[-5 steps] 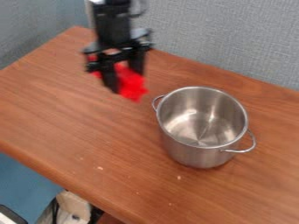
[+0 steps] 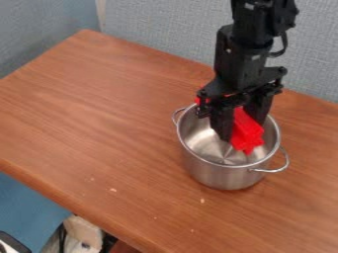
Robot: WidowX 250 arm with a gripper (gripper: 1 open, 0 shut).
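Note:
My gripper hangs from the black arm over a steel pot with two handles, shut on a red object. The red object is lowered inside the pot's rim, partly hidden by the fingers; whether it touches the pot's bottom I cannot tell.
The wooden table is clear to the left and in front of the pot. Its near-left edge runs diagonally above a blue floor. A grey fabric partition stands behind the table.
My gripper has carried the red object rightward from over the table's middle to above the pot. The pot stays in place.

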